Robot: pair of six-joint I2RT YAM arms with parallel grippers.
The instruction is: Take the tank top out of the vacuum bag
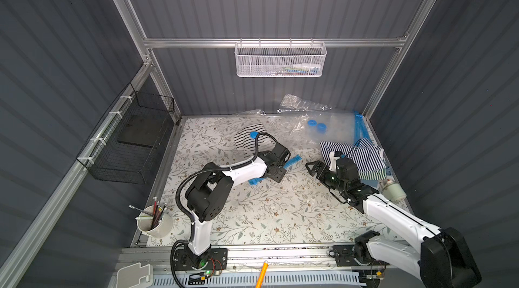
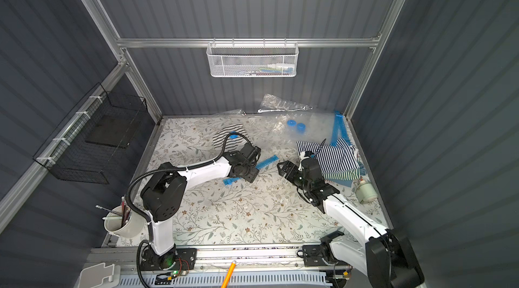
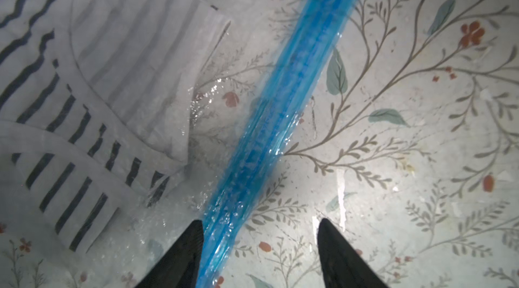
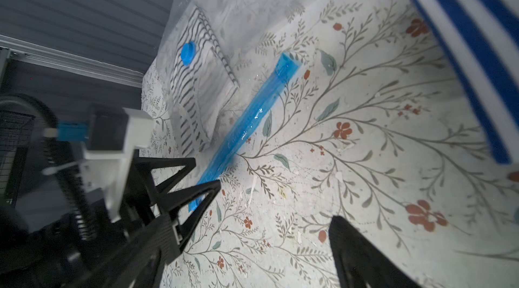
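Note:
Inside a clear vacuum bag with a blue zip strip (image 3: 270,120) lies the white tank top with dark stripes (image 3: 108,66). A round blue valve (image 4: 187,53) sits over the shirt, and the bag lies flat on the floral table. My left gripper is open just above the strip's near end, its fingers apart with nothing visibly held. In the top left view my left arm (image 1: 246,171) covers part of the strip. My right gripper (image 1: 313,166) stands open to the right of the bag, nothing between its fingers.
A second clear bag (image 1: 340,125) with blue valves lies at the back right. Striped navy cloth (image 1: 359,158) and a pale green container (image 1: 393,190) are on the right. A pen cup (image 1: 154,223) stands front left. The front middle is clear.

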